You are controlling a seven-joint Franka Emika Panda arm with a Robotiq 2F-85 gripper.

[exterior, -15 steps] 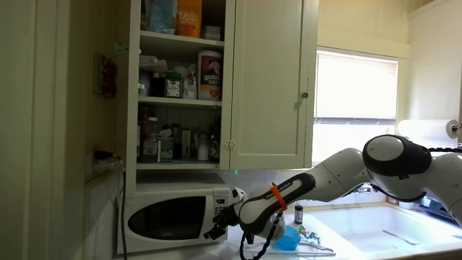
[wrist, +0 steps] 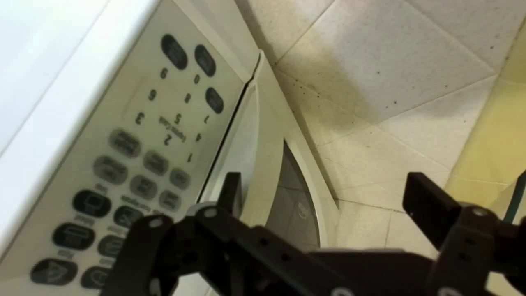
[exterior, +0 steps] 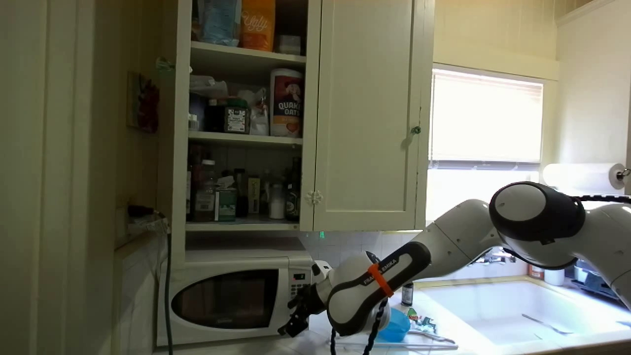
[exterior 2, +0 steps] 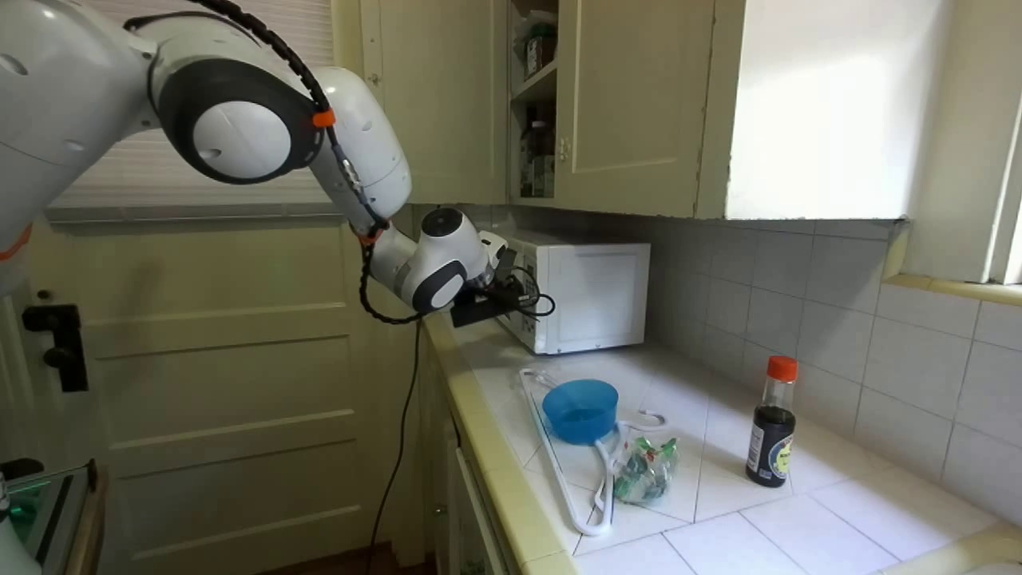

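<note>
The white microwave (exterior: pixel 233 298) stands on the counter below the open cabinet, its door closed against the body. Its keypad (wrist: pixel 143 163) fills the left of the wrist view, and part of the curved door edge (wrist: pixel 264 133) shows beside it. My gripper is open in front of the microwave's right side, its fingers wide apart. One finger (wrist: pixel 230 192) overlaps the door edge near the keypad in the wrist view; I cannot tell whether it touches. The other finger (wrist: pixel 426 209) hangs over the counter tiles. Nothing is held between them.
A blue bowl (exterior 2: pixel 580 412), a plastic bag (exterior 2: pixel 646 469) and a white rod-like frame (exterior 2: pixel 556 469) lie on the counter. A dark bottle with a red cap (exterior 2: pixel 772 426) stands by the wall. The sink (exterior: pixel 508 301) is farther right.
The gripper and forearm have moved slightly lower and shifted a little in exterior view 1. The microwave appears shifted slightly left and lower.
</note>
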